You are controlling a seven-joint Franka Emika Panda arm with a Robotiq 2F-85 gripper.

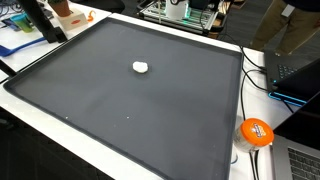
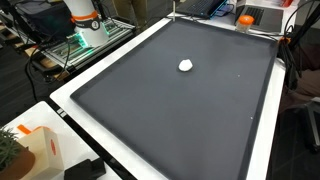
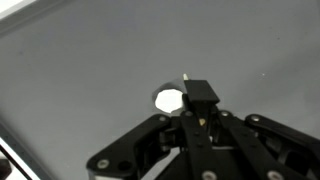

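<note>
A small white, roundish piece lies flat on the dark grey board, toward its far side. It shows again as a white piece in the second exterior view and as a bright white disc in the wrist view. My gripper appears shut, with a thin, pale-tipped item poking out ahead of its fingers; most of that item is hidden. In the wrist picture the fingers are just right of the white piece; their height above it is unclear. Neither exterior view shows the gripper clearly.
The dark-rimmed grey board is otherwise mostly bare. An orange-lidded jar stands beyond its edge, close to a laptop and cables. A potted plant occupies the lower-left corner of the second exterior view.
</note>
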